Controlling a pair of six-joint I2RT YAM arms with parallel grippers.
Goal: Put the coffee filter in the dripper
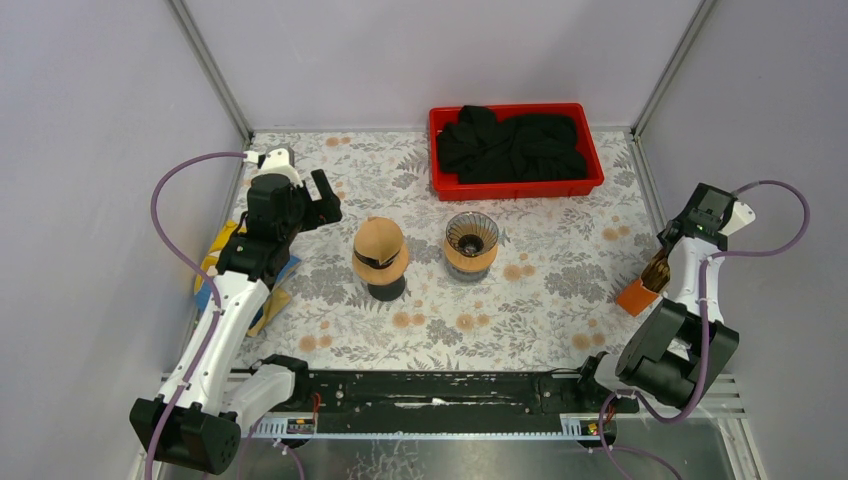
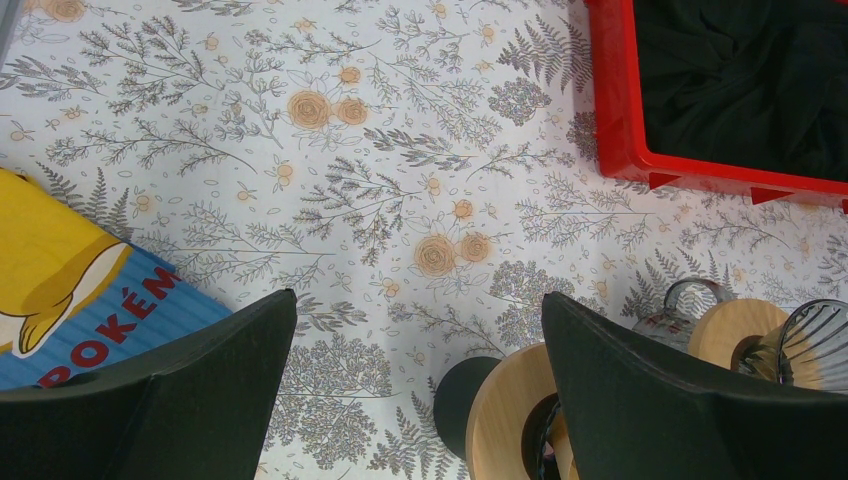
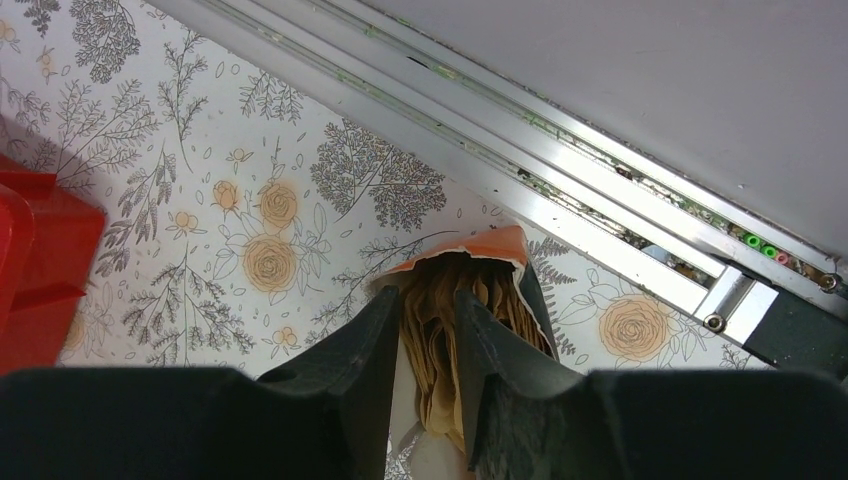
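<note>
The glass dripper (image 1: 470, 235) with a wooden collar stands mid-table, its inside showing no paper. An orange box (image 1: 635, 296) of brown coffee filters (image 3: 435, 360) sits at the right edge, open end up in the right wrist view. My right gripper is over the box's opening, fingers part open with filters visible between and below them; whether any is held I cannot tell. My left gripper hangs open above the left side of the table, nothing between its fingers.
A wooden-topped item (image 1: 380, 245) on a dark base stands left of the dripper. A red tray (image 1: 515, 190) with dark cloth lies at the back. A yellow-blue Pokémon package (image 2: 70, 280) lies at the left. The centre front is clear.
</note>
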